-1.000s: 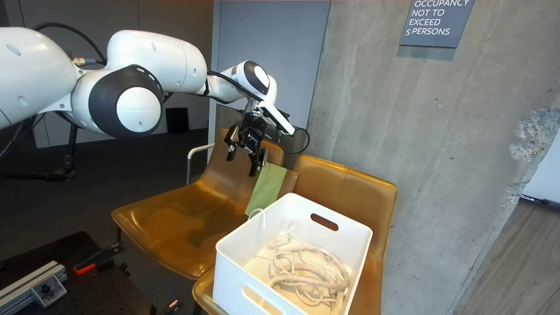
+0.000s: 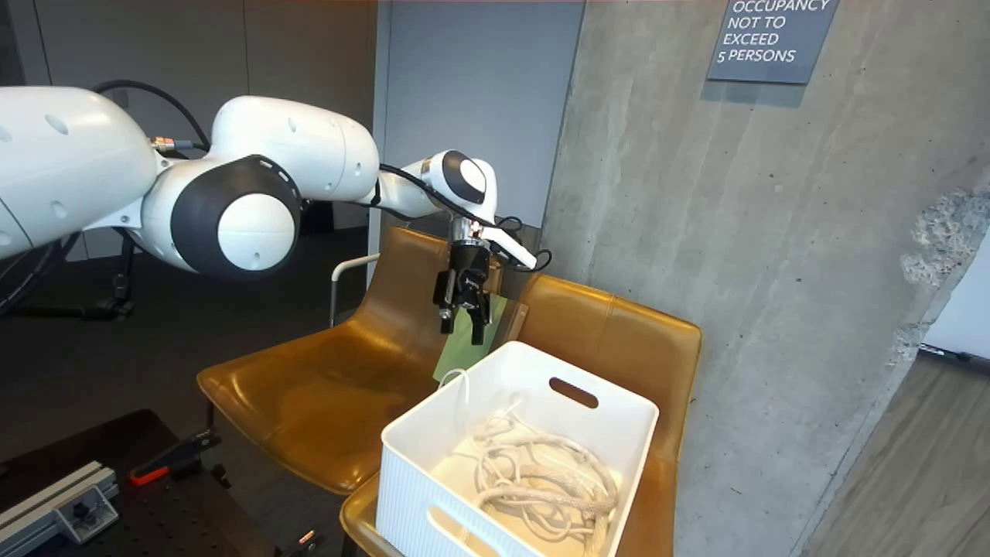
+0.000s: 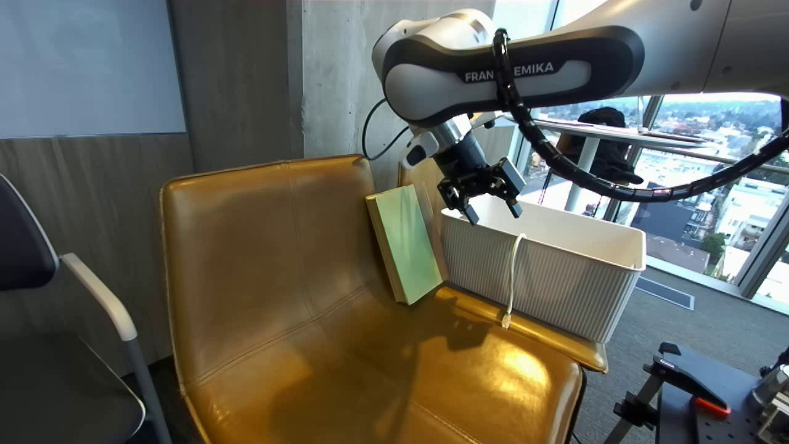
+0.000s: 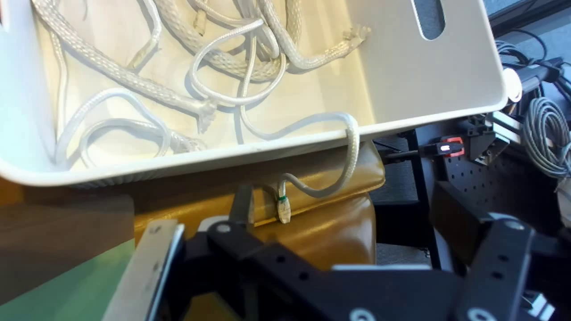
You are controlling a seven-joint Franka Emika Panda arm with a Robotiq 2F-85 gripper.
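Observation:
My gripper (image 2: 464,334) is open with nothing between its fingers. In exterior view 2 the gripper (image 3: 494,217) hangs above the near long rim of the white ribbed bin (image 3: 543,274). Several pale ropes (image 2: 547,478) lie coiled inside the bin. One cord (image 4: 350,152) drapes over the rim, and its free end, bound with green, hangs outside against the chair. In the wrist view this end lies just beyond the spread fingers. A green book (image 3: 410,237) leans upright against the backrest, left of the bin in exterior view 2.
Two brown leather chairs stand side by side; the bin rests on one, while the other seat (image 3: 325,370) is mostly bare. A concrete wall (image 2: 789,278) rises behind. A dark bench (image 2: 158,501) with clamps and metal parts is at the front.
Over the last second my gripper has come down and to the right in exterior view 1, closer to the bin. The bin, ropes and book have stayed where they were.

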